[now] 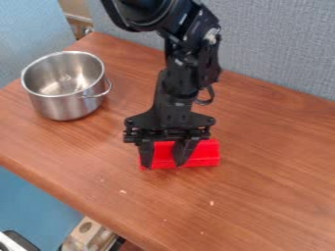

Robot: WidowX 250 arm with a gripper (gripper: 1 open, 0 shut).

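Observation:
A black robot gripper (167, 147) hangs down over a red block (203, 158) lying on the wooden table near the middle of the view. The fingers reach down in front of the block and hide part of it; whether they grip it or only surround it I cannot tell.
A steel pot (66, 88) stands on the table at the left, apart from the gripper. The wooden table (268, 176) is clear to the right and in front. A padded grey wall (262, 39) runs along the back.

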